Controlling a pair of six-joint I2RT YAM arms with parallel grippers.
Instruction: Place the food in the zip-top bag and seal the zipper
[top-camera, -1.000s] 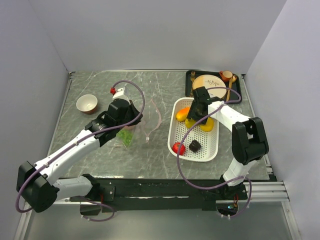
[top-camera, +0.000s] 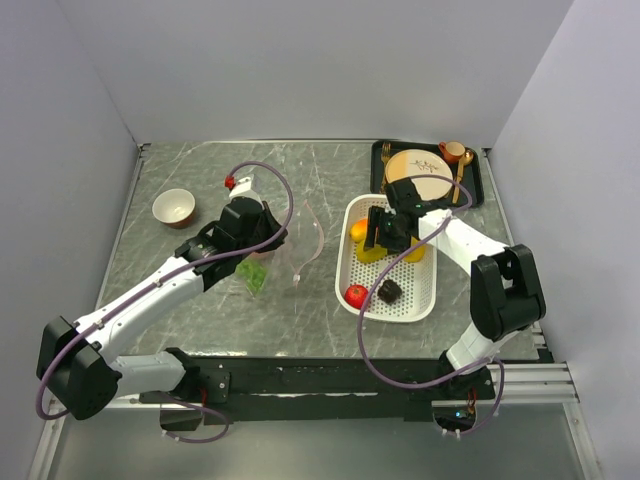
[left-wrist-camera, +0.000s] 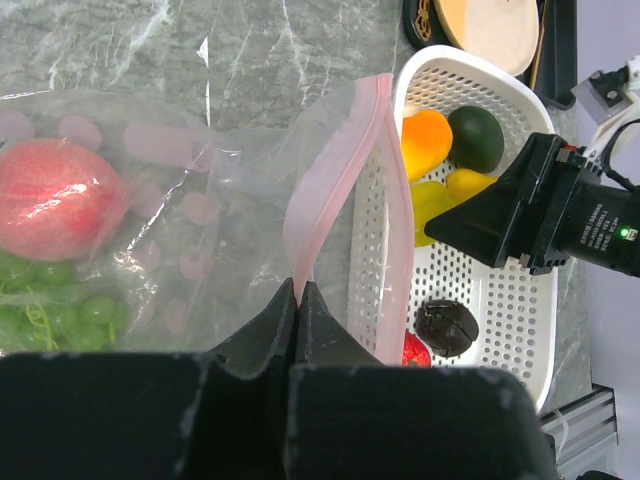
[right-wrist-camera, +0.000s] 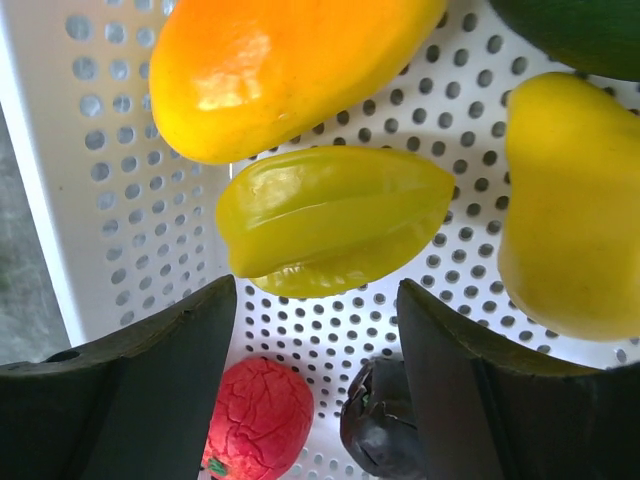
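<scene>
The clear zip bag (left-wrist-camera: 160, 230) holds a red fruit (left-wrist-camera: 60, 200) and green grapes (left-wrist-camera: 80, 320). My left gripper is shut at the bag's pink-edged mouth. My right gripper is open over the white basket (right-wrist-camera: 110, 190), just short of a yellow-green star fruit (right-wrist-camera: 330, 210). The basket also holds a mango (right-wrist-camera: 280, 70), a yellow pear-like fruit (right-wrist-camera: 570, 210), a dark green fruit (right-wrist-camera: 570, 25), a red fruit (right-wrist-camera: 255, 420) and a dark fruit (right-wrist-camera: 375, 420).
A black tray with a plate (top-camera: 418, 165), cutlery and a cup stands behind the basket. A bowl (top-camera: 173, 207) sits at the back left. The counter's front middle is clear.
My right gripper has moved slightly toward the left and front within the basket area. The yellow star fruit appears shifted a little. The left arm is almost unmoved.
</scene>
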